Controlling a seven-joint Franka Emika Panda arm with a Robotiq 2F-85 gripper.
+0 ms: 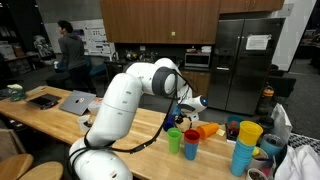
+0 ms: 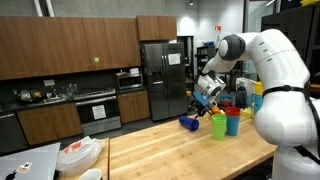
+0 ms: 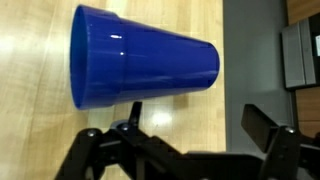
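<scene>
A blue cup (image 3: 150,58) lies on its side on the wooden table in the wrist view, its wide open mouth to the left and its narrower base to the right. The same blue cup (image 2: 188,123) shows at the table's far end in exterior view 2. My gripper is open, its dark fingers spread wide at the bottom of the wrist view. Nothing sits between the fingers; the cup appears ahead of them. In exterior view 1 the arm and nearby cups partly hide the blue cup.
Near the arm stand a green cup (image 1: 175,141) and a red cup (image 1: 191,136). An orange cup (image 1: 207,130) lies to their right, with a stack of yellow and blue cups (image 1: 243,150) farther right. Bare table (image 2: 165,150) stretches left of the cups in exterior view 2.
</scene>
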